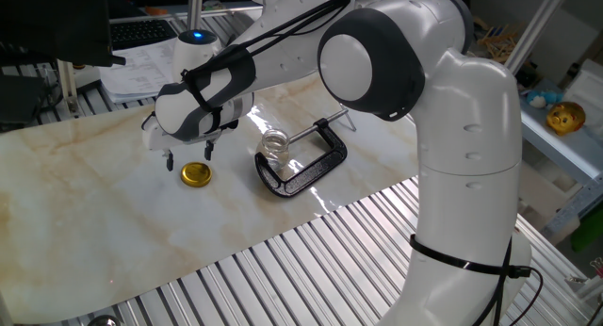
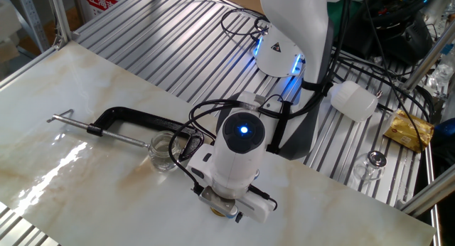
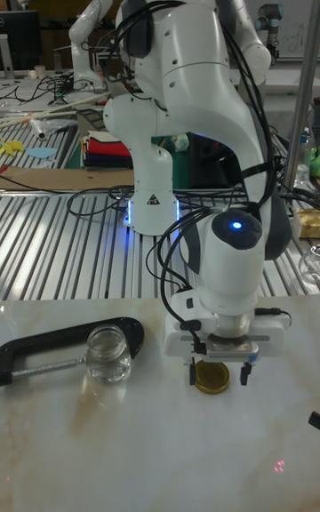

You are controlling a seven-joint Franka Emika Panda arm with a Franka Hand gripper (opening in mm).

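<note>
A round gold lid [image 1: 196, 174] lies flat on the marbled tabletop. Above it hangs my gripper [image 1: 189, 160], open, its two dark fingers spread wide with empty space between them. From the front, the lid [image 3: 212, 378] appears between the fingertips of the gripper [image 3: 220, 375], apart from both. In the second exterior view the hand covers most of the lid [image 2: 217, 212]. A clear glass jar [image 3: 108, 355] without a lid stands upright beside a black C-clamp [image 1: 303, 173]; the clamp's screw end reaches the jar [image 1: 274, 149].
Behind the tabletop runs a ribbed metal deck [image 2: 170, 47] carrying my base. A small jar with a dark lid [image 2: 375, 161], a white container [image 2: 353, 102] and a gold packet [image 2: 409, 129] stand on it. The tabletop [image 1: 85, 213] left of the lid is clear.
</note>
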